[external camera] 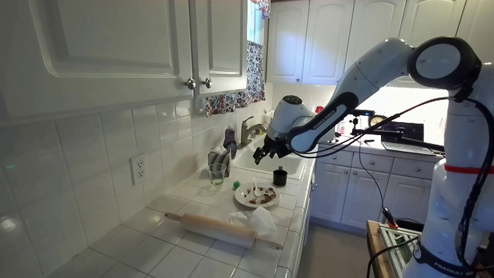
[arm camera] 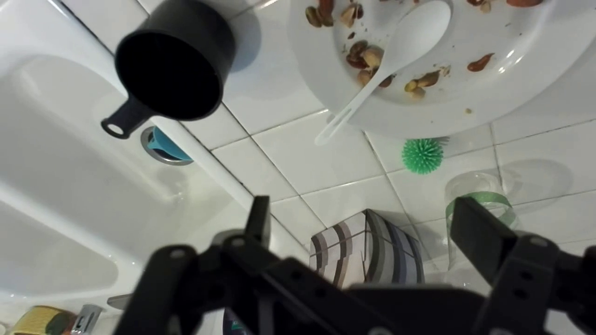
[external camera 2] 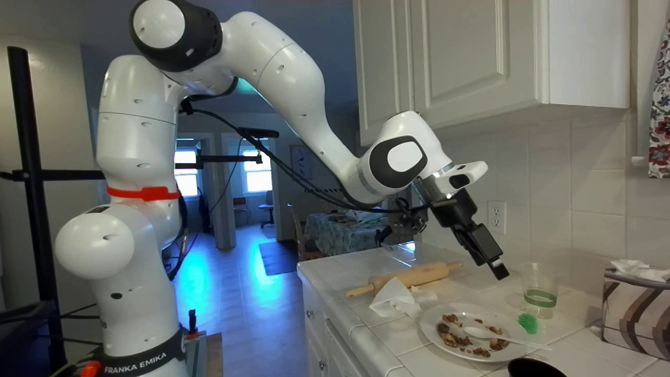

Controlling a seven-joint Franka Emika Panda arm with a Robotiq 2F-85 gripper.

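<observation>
My gripper is open above the counter, its two dark fingers wide apart and nothing held between them. Below it in the wrist view, a tissue box (arm camera: 366, 245) with striped sides shows through the gap. A spiky green ball (arm camera: 423, 156) lies on the tiles beside a white plate (arm camera: 480, 120), which carries nuts and a white spoon (arm camera: 410, 42). One finger partly covers a clear cup (arm camera: 475, 184) with a green band. A black cup (arm camera: 220, 42) with a short handle stands by the sink edge.
A white sink (external camera: 289, 166) opens behind the black cup, with a faucet (external camera: 245, 132) at its back. On the near counter lie a rolling pin (external camera: 217, 227) and crumpled white paper (external camera: 263, 221). Cabinets (external camera: 222, 46) hang overhead. Bare tiles (external camera: 162, 252) extend left of the pin.
</observation>
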